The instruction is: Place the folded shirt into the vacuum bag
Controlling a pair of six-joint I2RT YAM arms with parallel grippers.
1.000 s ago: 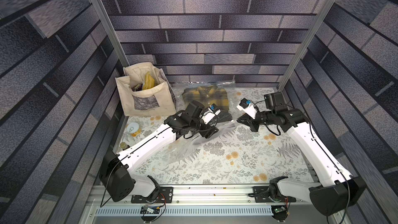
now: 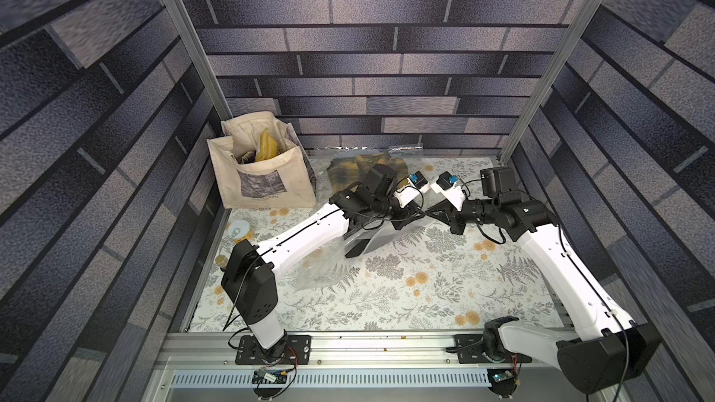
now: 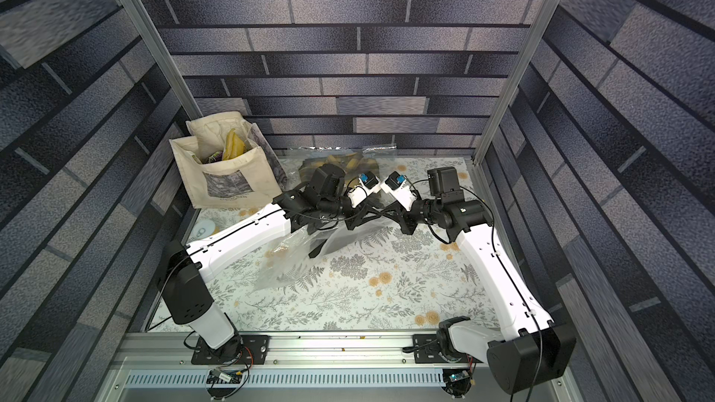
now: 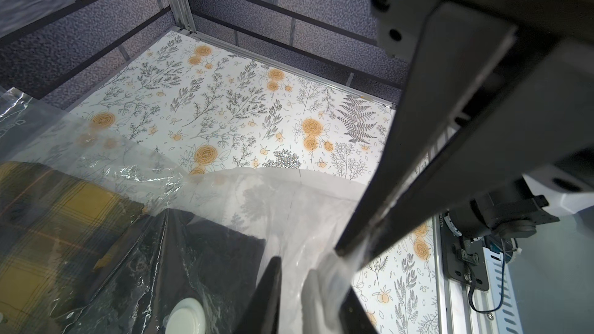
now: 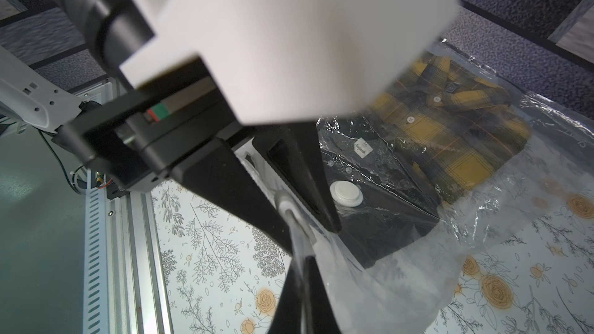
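Note:
The folded yellow-and-dark plaid shirt point(image 2: 365, 171) is seen through the clear vacuum bag point(image 5: 427, 284) at the back centre. A dark section of cloth point(image 5: 377, 235) lies under the film by the bag's white valve point(image 5: 346, 193). In the right wrist view, my right gripper is shut on the bag's raised edge point(image 5: 301, 229). The left gripper faces it closely, its fingers point(image 5: 309, 179) parted on either side of that edge. Both grippers point(image 2: 419, 217) point(image 3: 380, 214) nearly meet above the table. The left arm partly covers the shirt in the top views.
At the back left stands a canvas tote point(image 2: 260, 171) holding a yellow item. A can point(image 2: 238, 229) sits near the left edge. The front centre and right of the patterned table point(image 2: 447, 290) are clear.
The left arm has swung right and away from the front, bringing its gripper from beside the bag's edge to the right gripper. The right arm has barely moved.

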